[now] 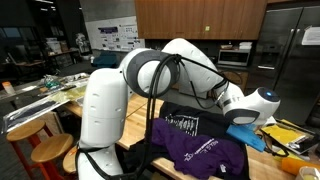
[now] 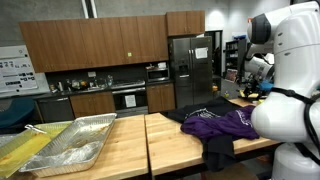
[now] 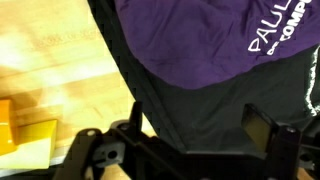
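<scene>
My gripper is open over the cloth, its two dark fingers [image 3: 128,132] wide apart and nothing between them. Under it in the wrist view spreads a black cloth [image 3: 205,115], with a purple cloth with white lettering [image 3: 190,50] lying on it. Exterior view 1 has the purple cloth [image 1: 200,152] rumpled on the wooden table, on top of the black cloth [image 1: 195,118], which carries white print. The wrist of the arm hangs above their right end, and the exact gap between fingers and cloth cannot be judged.
A yellow block [image 3: 35,145] and an orange object [image 3: 6,125] sit on bare wood beside the cloth. Foil trays [image 2: 75,145] stand on the left in exterior view 2, with clear tabletop [image 2: 125,145] between them and the cloths. Stools [image 1: 50,148] stand in front of the table in exterior view 1.
</scene>
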